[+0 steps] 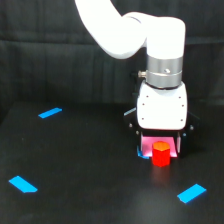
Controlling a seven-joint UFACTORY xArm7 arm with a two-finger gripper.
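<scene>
A small red block (160, 153) stands on the dark tabletop, right of centre. Directly behind it is a pink piece (148, 144), with a sliver of a blue piece (140, 153) showing at its left. My gripper (161, 146) points straight down above and behind the red block, its white hand just over the pink piece. Its dark fingers blend into the black background, so how far apart they are and whether they touch anything does not show clearly.
Flat blue strips lie on the table: one at the far left (50, 113), another at the near left (22, 184), a third at the near right (191, 193). The left and front of the black table are otherwise clear.
</scene>
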